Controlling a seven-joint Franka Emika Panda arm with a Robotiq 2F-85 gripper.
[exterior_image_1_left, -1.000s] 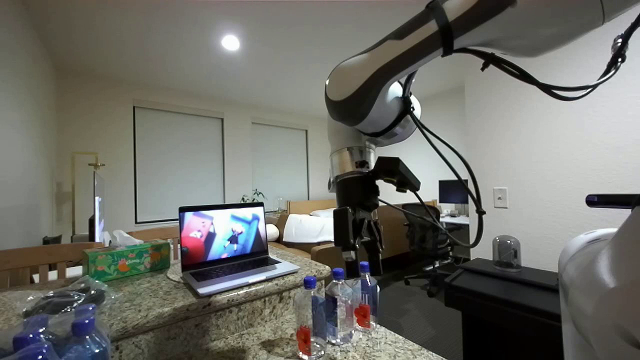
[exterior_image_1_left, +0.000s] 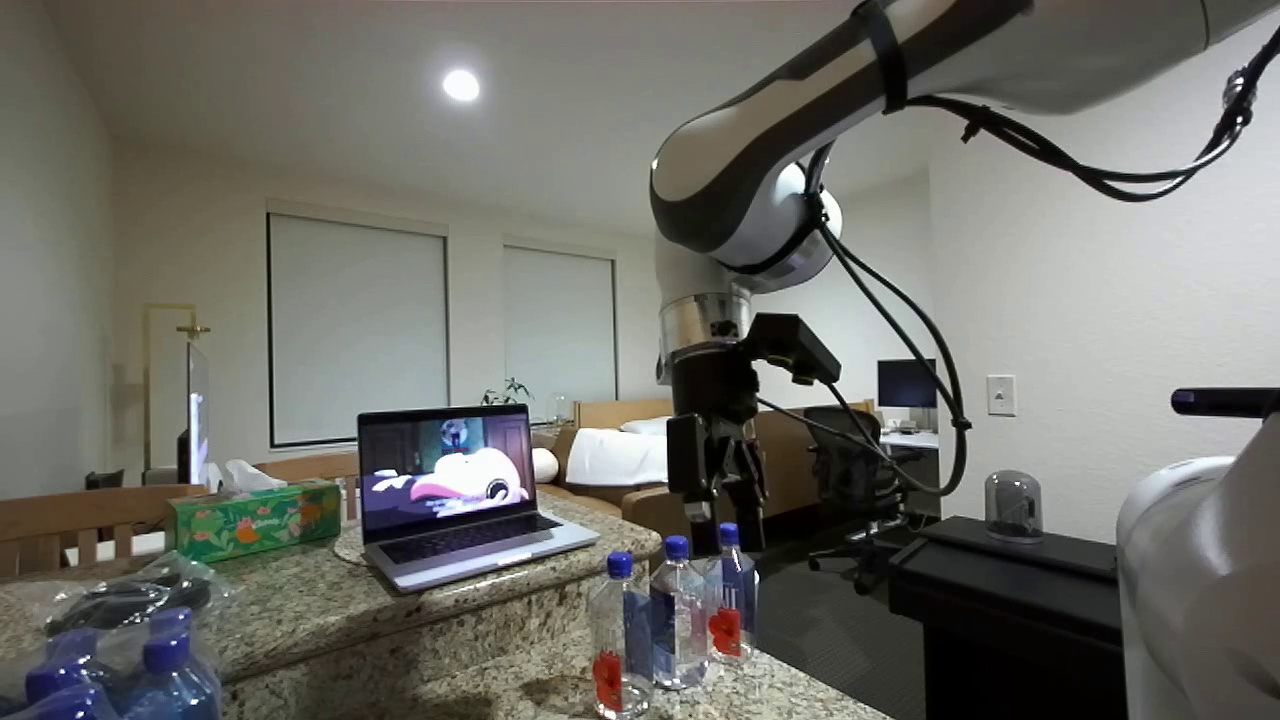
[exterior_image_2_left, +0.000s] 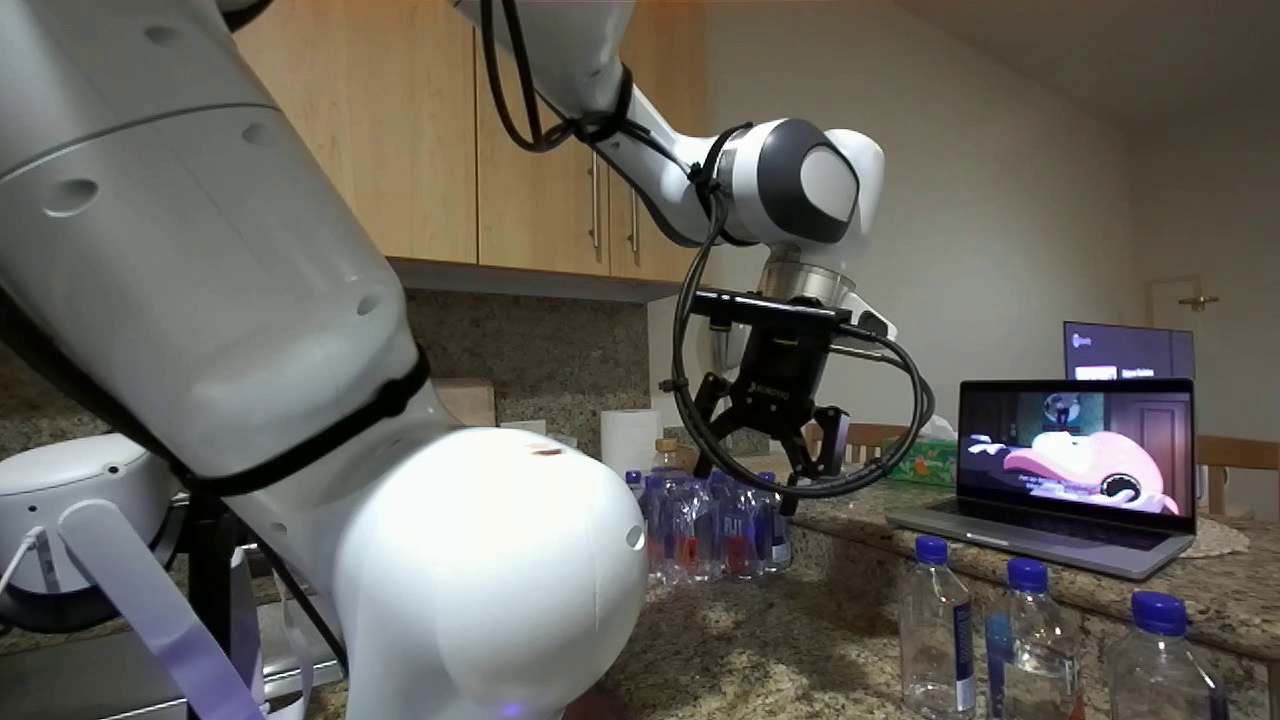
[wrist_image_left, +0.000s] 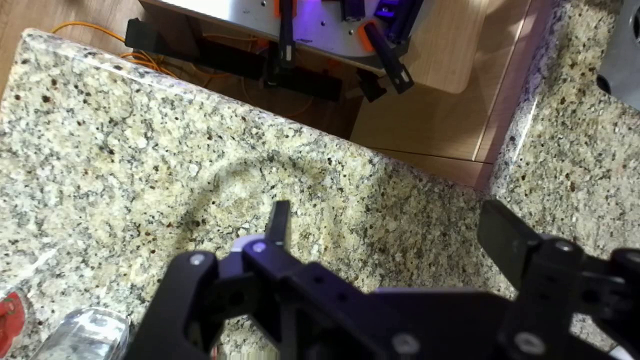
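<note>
My gripper hangs above the granite counter, fingers down and spread wide apart, with bare counter between them in the wrist view. In exterior view 2 the gripper (exterior_image_2_left: 786, 486) is also seen open with nothing held. Three clear water bottles with blue caps stand upright in a row on the counter: a left bottle (exterior_image_1_left: 621, 636), a middle bottle (exterior_image_1_left: 679, 612) and a right bottle (exterior_image_1_left: 731, 594). The wrist view catches only parts of two clear bottles (wrist_image_left: 87, 336) at the lower left, one with a red label, apart from the fingers.
An open laptop (exterior_image_1_left: 480, 546) and a green tissue box (exterior_image_1_left: 254, 522) sit on the raised ledge. Several wrapped bottles (exterior_image_2_left: 708, 522) stand in a pack farther along the counter. The granite counter (wrist_image_left: 150, 162) under my gripper is clear, up to its edge.
The picture on the laptop screen is different. My arm, the gripper and the bottles have not visibly moved.
</note>
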